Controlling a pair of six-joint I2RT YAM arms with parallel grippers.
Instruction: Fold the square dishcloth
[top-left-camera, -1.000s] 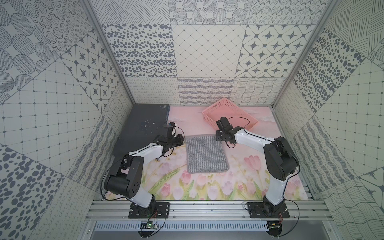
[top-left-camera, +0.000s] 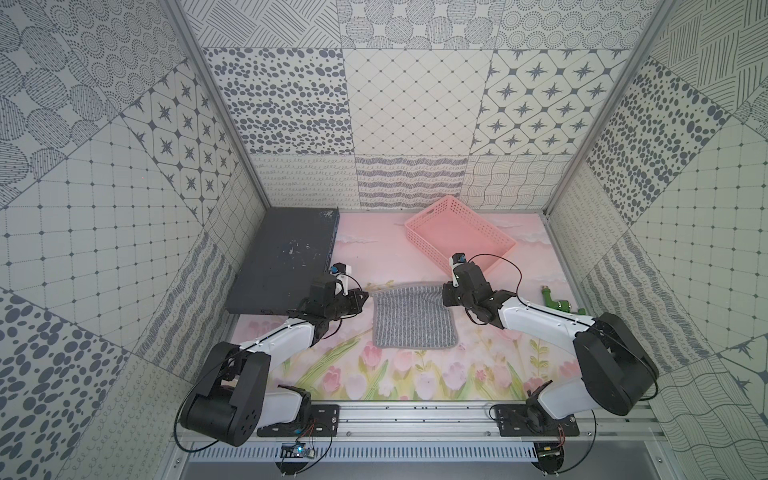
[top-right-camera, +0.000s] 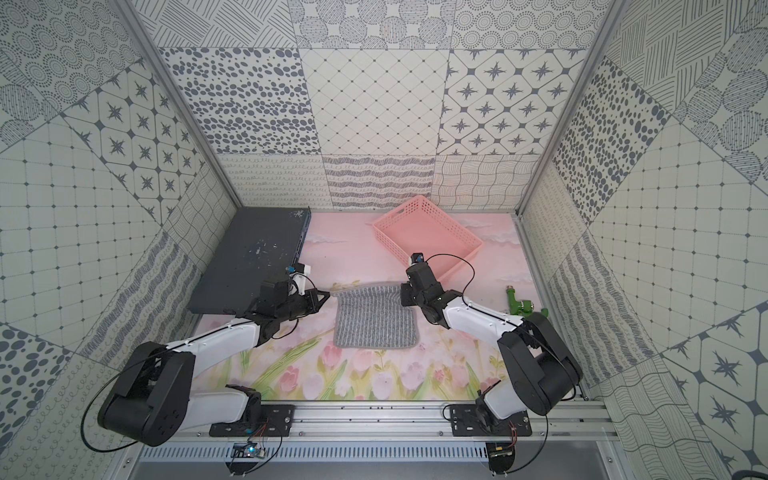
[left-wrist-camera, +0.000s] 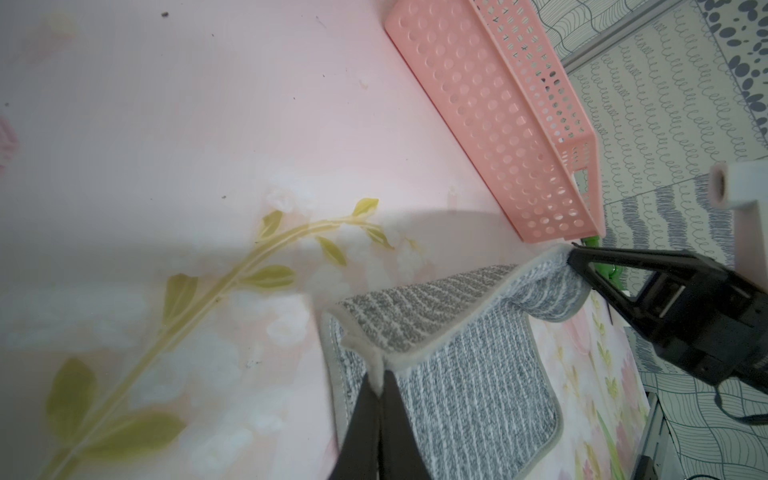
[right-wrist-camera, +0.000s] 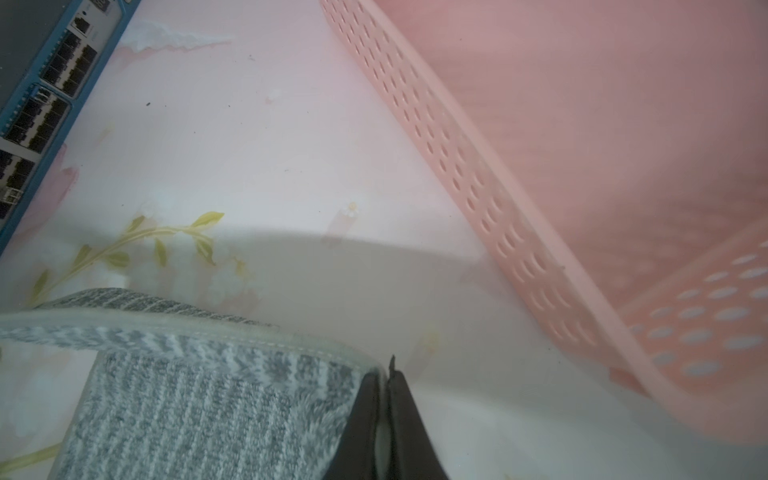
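The grey striped dishcloth (top-left-camera: 413, 320) lies on the flowered table, its far edge lifted at both corners and curling toward the near side. My left gripper (top-left-camera: 361, 297) is shut on the far-left corner; in the left wrist view the pale hem rises from its fingertips (left-wrist-camera: 376, 392). My right gripper (top-left-camera: 448, 296) is shut on the far-right corner, and in the right wrist view the hem runs into its fingers (right-wrist-camera: 364, 424). The near part of the cloth lies flat.
A pink perforated basket (top-left-camera: 432, 204) stands behind the right arm, a dark slab (top-left-camera: 280, 248) at the back left. A green object (top-left-camera: 560, 302) lies at the right. The front of the table is clear.
Both grippers have moved toward the near side, bringing the cloth's far edge with them, up and over the rest. The cloth now looks shorter from front to back.
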